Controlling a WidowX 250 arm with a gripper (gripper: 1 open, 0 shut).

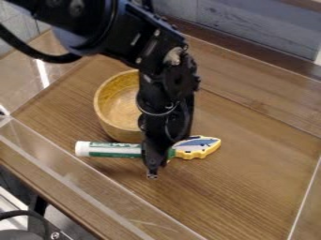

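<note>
My black gripper (156,161) points down at the table, its fingers over the right end of a white marker (108,149) with a green label, which lies horizontally. The gripper looks closed on the marker, though the fingers are dark and partly hide that end. Just right of the fingers lies a yellow and blue toy (197,147). Behind the gripper stands a tan round bowl (111,106), its right part hidden by the arm.
The wooden table (251,178) is clear on the right. Its front edge with a clear strip runs along the lower left, and a pale panelled wall (232,23) stands behind.
</note>
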